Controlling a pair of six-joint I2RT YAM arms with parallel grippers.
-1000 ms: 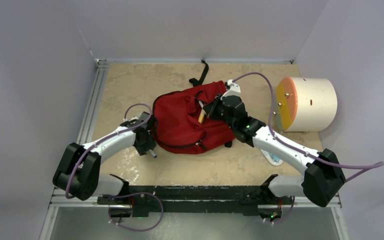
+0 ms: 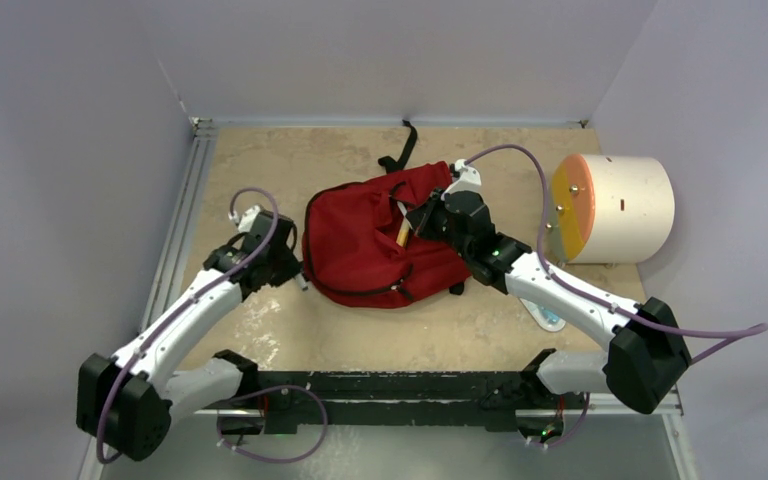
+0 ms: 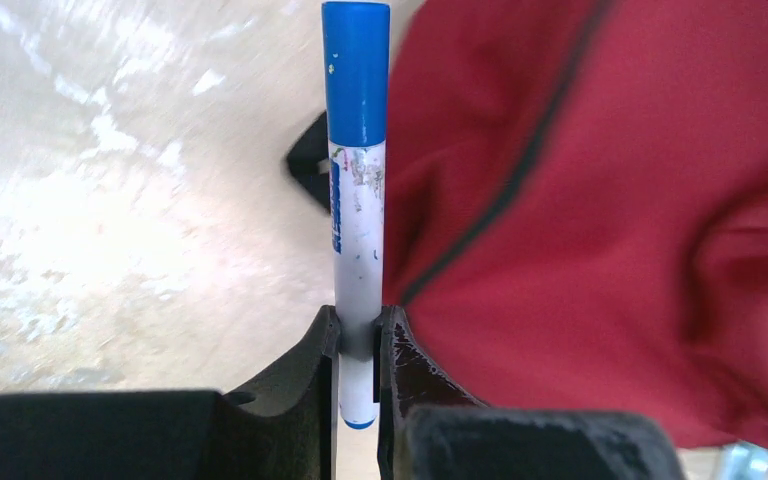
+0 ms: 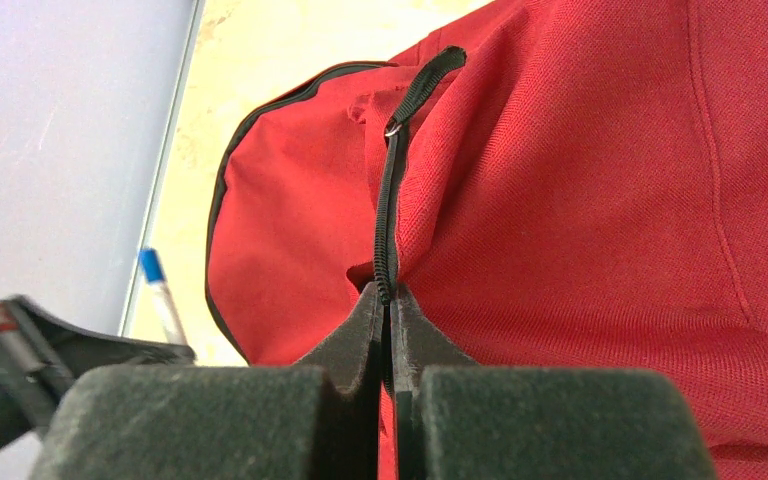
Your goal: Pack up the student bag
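Note:
A white marker with a blue cap (image 3: 357, 200) stands clear of the table, with my left gripper shut on its lower end and the cap pointing away. In the top view this gripper (image 2: 295, 272) is just left of the red bag (image 2: 345, 240). The bag lies in the middle of the table. My right gripper is shut on the black zipper edge (image 4: 384, 220) of the bag's pocket. Inside that pocket opening a yellow item (image 2: 403, 233) shows partly; its other end is hidden by the fabric.
A white cylinder with an orange and yellow end (image 2: 632, 208) sits at the right edge. Partly under the right arm lies a pale blue-and-white item (image 2: 546, 318). The front of the table (image 2: 400, 340) is bare.
My left gripper has shifted slightly to the left. The bag and the right arm look unmoved.

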